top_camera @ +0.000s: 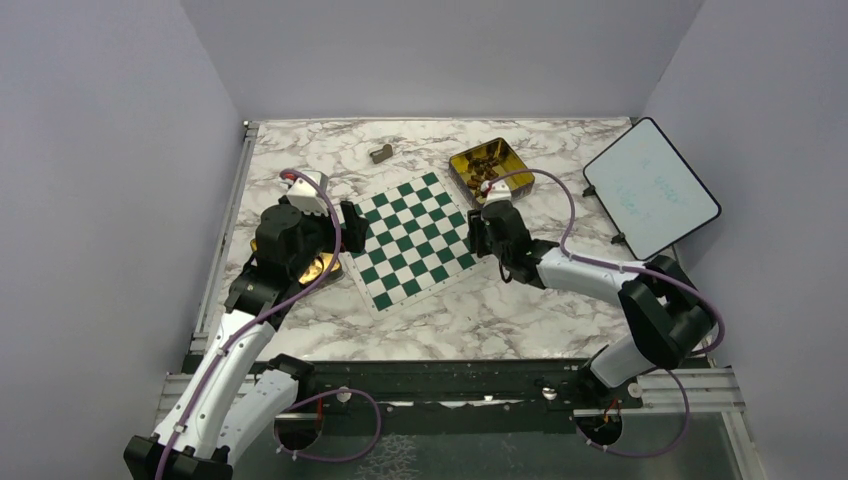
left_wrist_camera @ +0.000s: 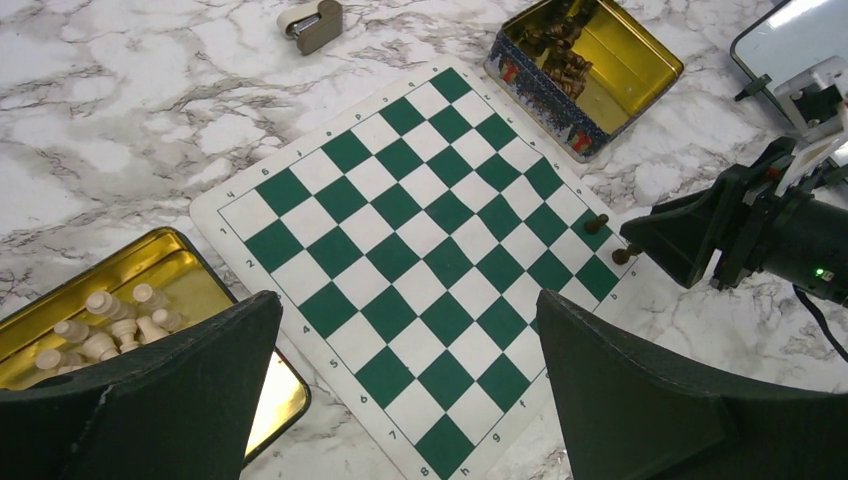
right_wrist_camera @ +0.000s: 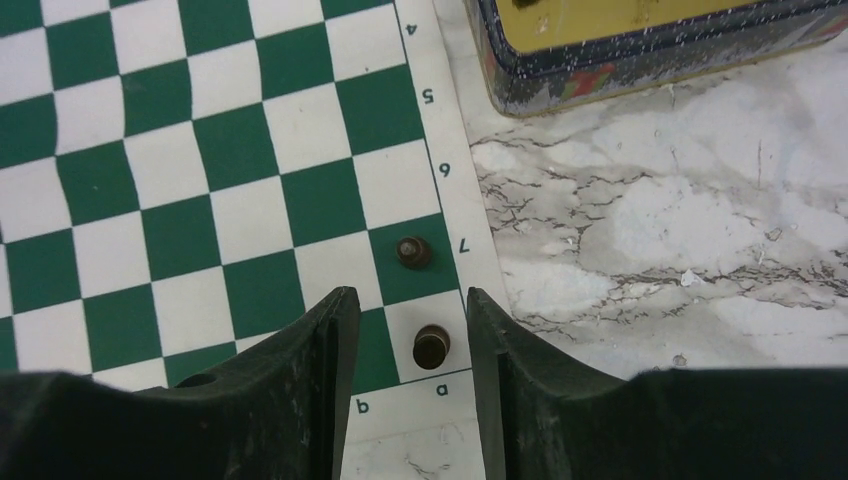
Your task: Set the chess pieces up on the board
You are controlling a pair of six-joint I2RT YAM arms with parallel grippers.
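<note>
On the green and white chessboard [left_wrist_camera: 420, 260], two dark pieces stand upright near one corner. The right wrist view has one dark piece [right_wrist_camera: 413, 252] on the green square beside the 7. The other, a dark corner piece [right_wrist_camera: 431, 347], stands on the white square above the letter a. My right gripper is open above that corner, its fingers [right_wrist_camera: 343, 330] spread to either side of the corner piece and clear of it. My left gripper is open over the board's left side, nothing between its fingers.
A gold tin [left_wrist_camera: 620, 75] with several dark pieces stands beyond the board's right edge. A gold tray [left_wrist_camera: 290, 395] with several light pieces [left_wrist_camera: 125, 328] lies at the left. A small grey object [top_camera: 381, 153] sits at the back; a whiteboard [top_camera: 652, 188] leans at the right.
</note>
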